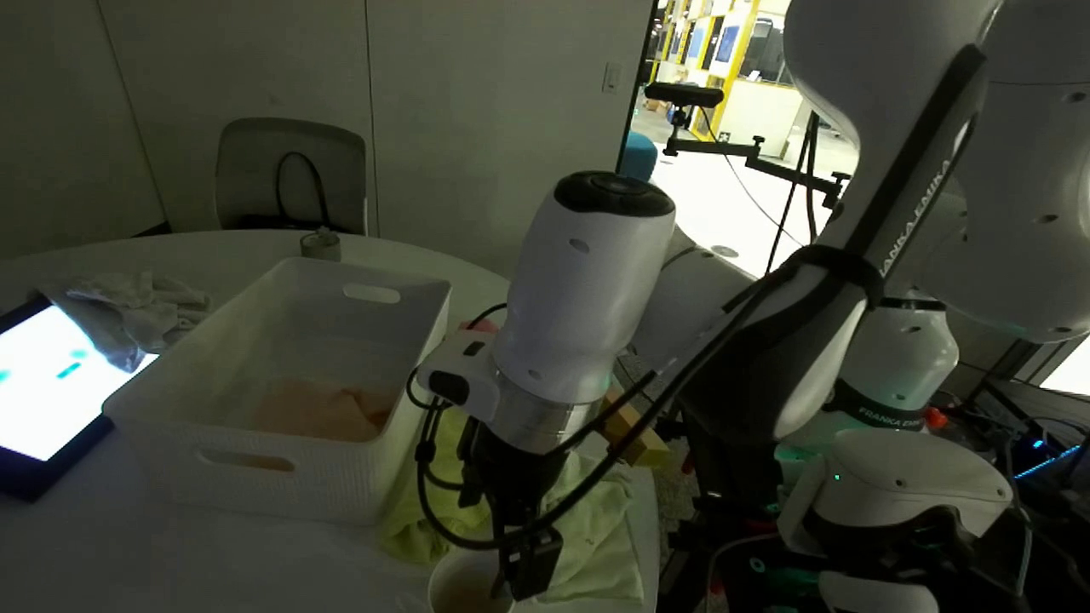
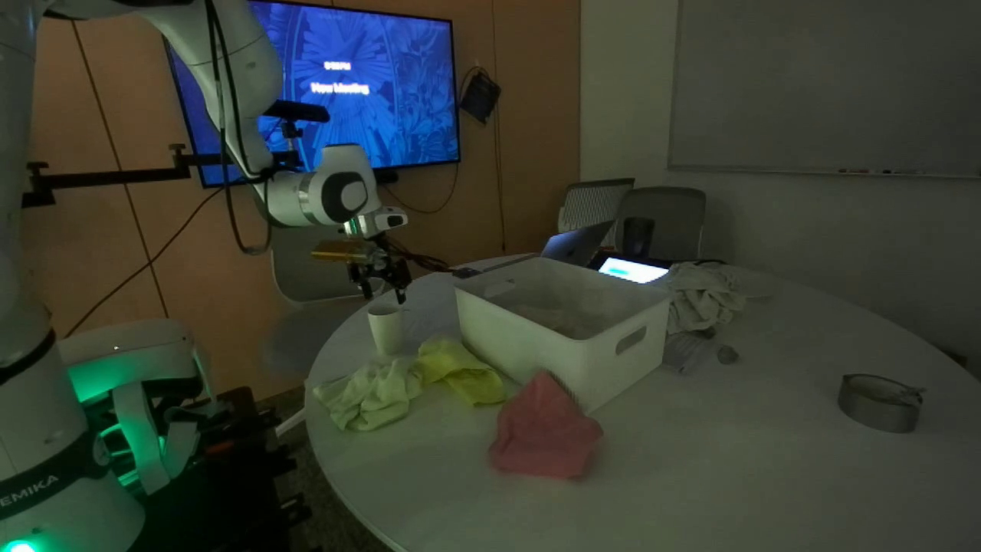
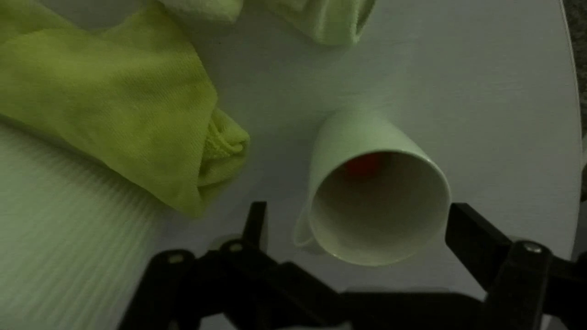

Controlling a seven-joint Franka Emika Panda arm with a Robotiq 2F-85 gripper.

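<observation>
A white mug stands upright on the table, its handle toward the left finger in the wrist view. Inside it, against the wall, shows part of a small red object; its full shape is hidden. My gripper hovers just over the mug's rim. Its fingers are open, with the fingers spread to either side of the mug in the wrist view and nothing held. In exterior view 1 the mug is cut off by the lower edge.
A large white bin with an orange cloth inside stands beside the mug. Around it lie a yellow cloth, a pale green cloth and a red cloth. The table's front right is mostly clear in exterior view 2.
</observation>
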